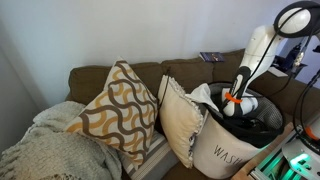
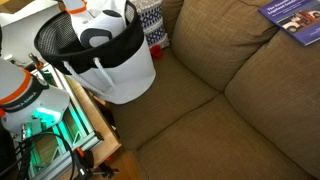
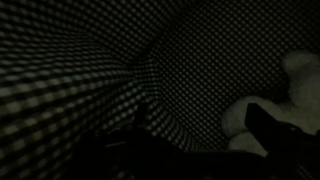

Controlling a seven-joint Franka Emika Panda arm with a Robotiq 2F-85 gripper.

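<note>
My arm reaches down into the white laundry basket [image 1: 222,150] with a dark mesh lining, lettered "WASH" on its front. Inside, my gripper is hidden from both exterior views. Its dark fingers stand apart at the bottom of the dim wrist view, so it looks open. A pale, fluffy object [image 3: 240,117] lies against the checkered lining [image 3: 85,75] on the right, close behind the right finger [image 3: 265,128] and partly covered by it. Nothing shows clearly between the fingers.
White cloth [image 1: 207,96] hangs at the basket's left rim. Beside it lean a cream pillow [image 1: 180,120] and a patterned pillow [image 1: 120,112] on the brown couch [image 2: 200,125]. A knitted blanket [image 1: 60,150] lies far left; a magazine [image 2: 295,17] rests on the couch back. The middle seat is clear.
</note>
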